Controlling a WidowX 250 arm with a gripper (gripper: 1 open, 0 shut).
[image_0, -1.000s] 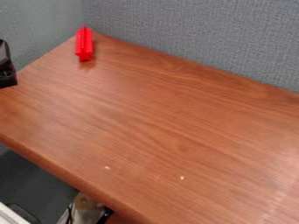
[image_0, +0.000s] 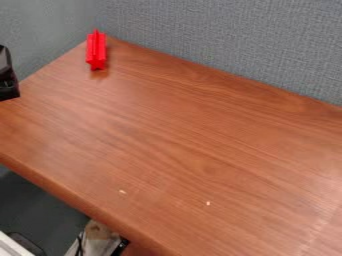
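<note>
A red block-like object (image_0: 96, 51) stands at the far back of the wooden desk (image_0: 187, 150), near the corner where two grey fabric partitions meet. A black object (image_0: 7, 80) is cut off at the left edge of the view, on the desk's back left; I cannot tell what it is. No gripper can be made out in this view.
The grey partition (image_0: 227, 40) runs along the back of the desk. Most of the desktop is bare, apart from small light specks. Below the front left edge are dark floor, a white surface (image_0: 11, 247) and some cables.
</note>
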